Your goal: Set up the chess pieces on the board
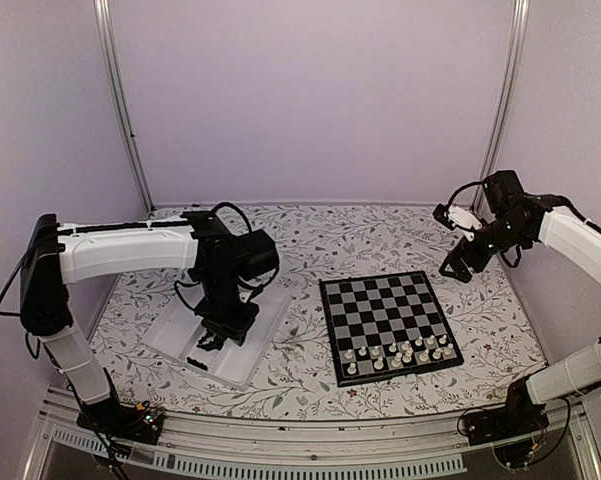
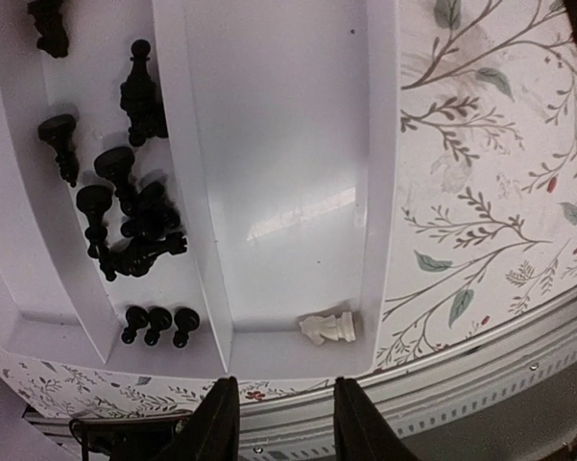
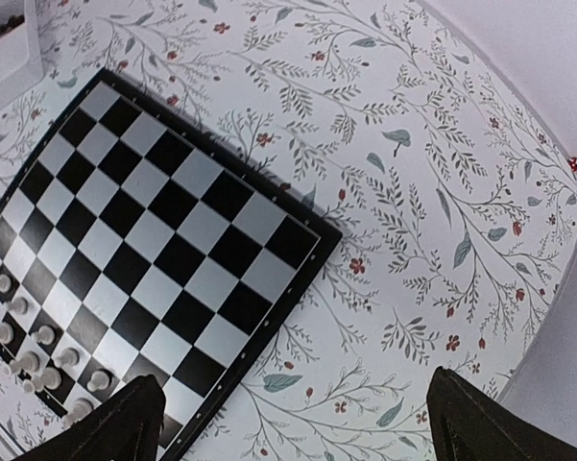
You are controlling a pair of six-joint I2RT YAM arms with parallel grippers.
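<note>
A single white knight (image 2: 324,327) lies on its side at the front end of the tray's (image 2: 288,173) wide compartment in the left wrist view. The neighbouring compartment holds several black pieces (image 2: 139,254), most of them toppled. Over this tray hovers my left gripper, its fingers spread with nothing between them. On the checkered board (image 1: 385,310), white pieces (image 1: 408,355) stand in rows along the front edge, while the other squares are bare. My right gripper is open and empty, raised above the tablecloth beyond the board's right side.
Patterned cloth (image 1: 310,240) lies clear behind the board and between tray and board. A metal rail (image 1: 300,430) runs along the table's front edge. Walls close off the left, right and back.
</note>
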